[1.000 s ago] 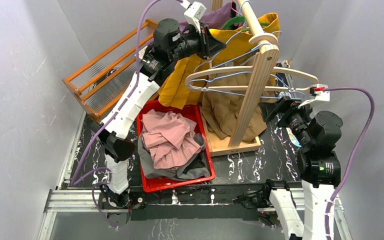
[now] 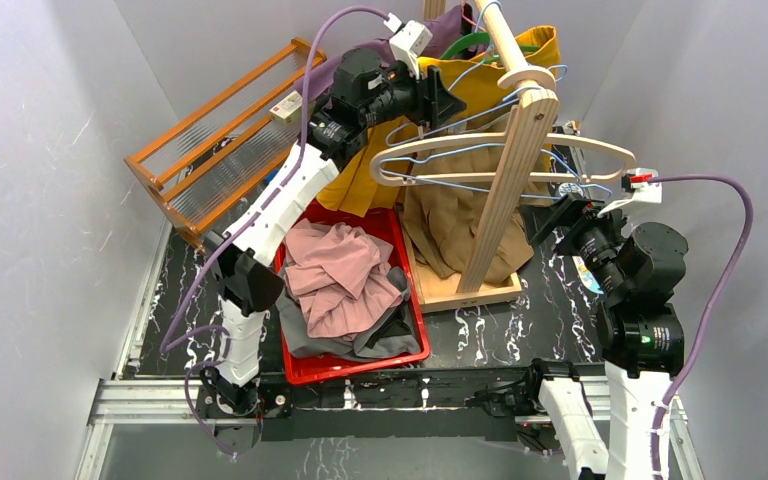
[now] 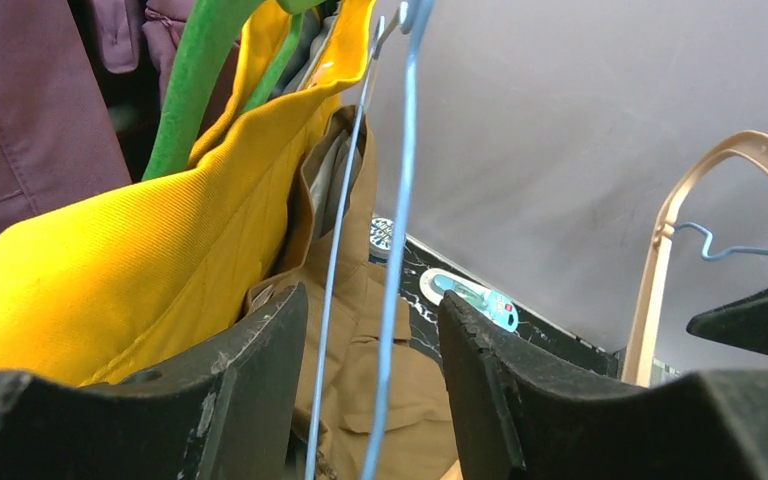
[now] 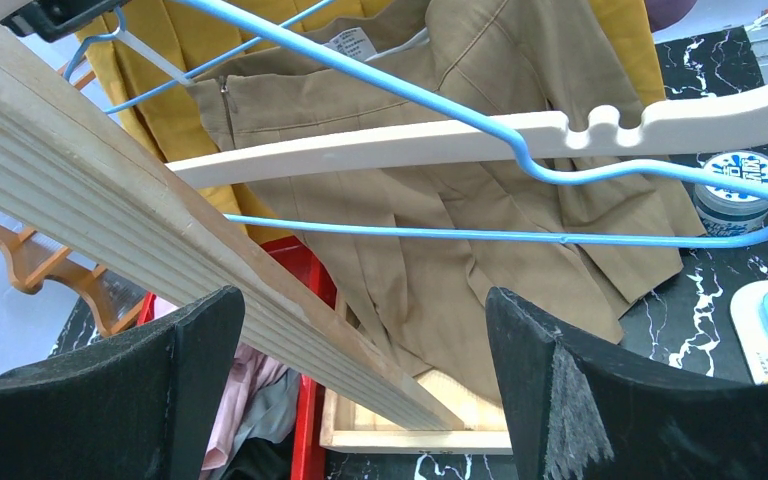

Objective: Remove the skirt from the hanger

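Brown skirt fabric (image 4: 480,280) hangs on the wooden rack among blue wire hangers (image 4: 430,100), in front of a yellow garment (image 2: 360,180). My left gripper (image 2: 440,100) is up among the hangers beside the yellow garment; in the left wrist view (image 3: 370,320) its fingers are parted, with two blue wires running between them in view and nothing visibly clamped. My right gripper (image 2: 550,215) stands open at the rack's right; in the right wrist view (image 4: 365,330) the wooden post and brown fabric lie beyond its fingers.
The wooden post (image 2: 495,200) rises from a box base mid-table. A red tray (image 2: 310,370) with pink and grey cloth sits left of it, an orange wooden shelf (image 2: 180,130) behind. Wooden hanger loops (image 2: 410,142) stick out across the post.
My left gripper has moved rightward along the hangers, and its fingers have opened. My right gripper has shifted very slightly.
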